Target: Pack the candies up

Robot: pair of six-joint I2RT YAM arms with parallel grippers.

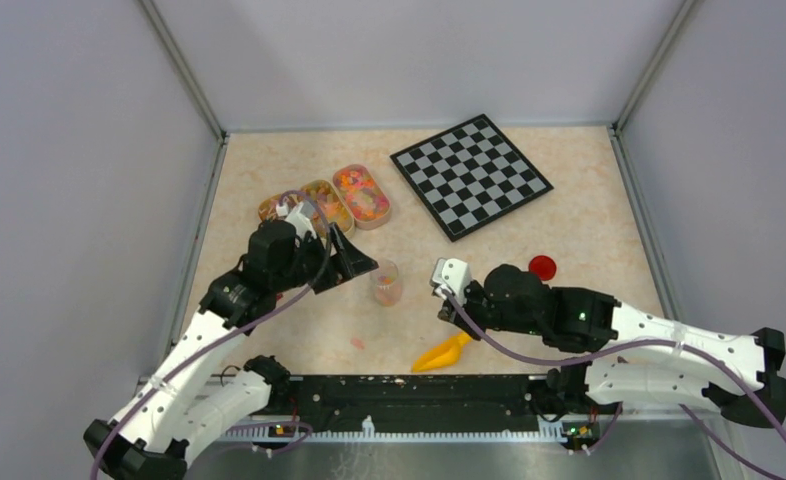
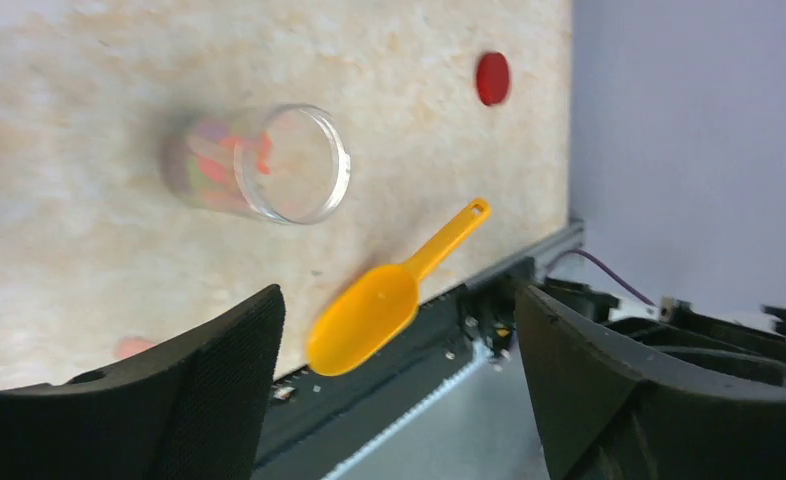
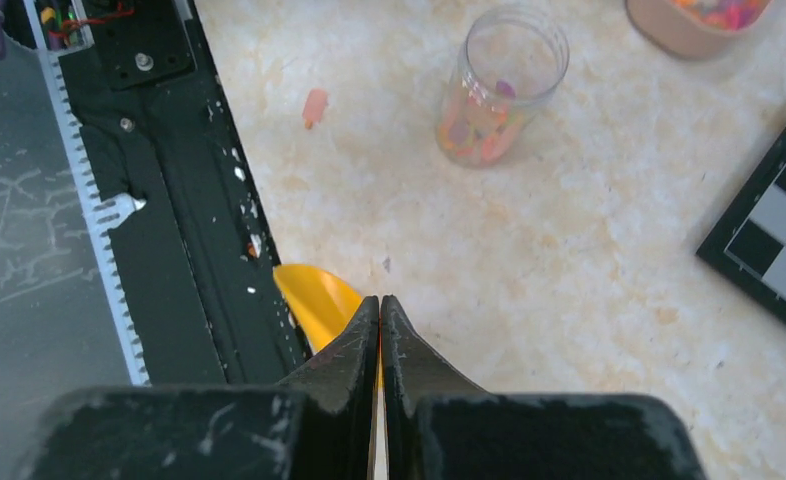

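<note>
A clear jar [image 1: 387,283] with some colored candies stands mid-table; it also shows in the left wrist view [image 2: 254,165] and right wrist view [image 3: 499,100]. A yellow scoop [image 1: 435,356] lies at the front edge, beneath my right gripper, which is shut with nothing visible between its fingers. My left gripper is open and raised above the table, left of the jar. Three candy boxes [image 1: 362,195] stand at the back left, partly hidden by my left arm. A small pink piece [image 1: 357,342] lies on the tabletop.
A chessboard [image 1: 471,178] lies at the back right. A red round lid [image 1: 542,267] is on the right of the table. The table's front edge has a dark rail [image 3: 169,280] along it.
</note>
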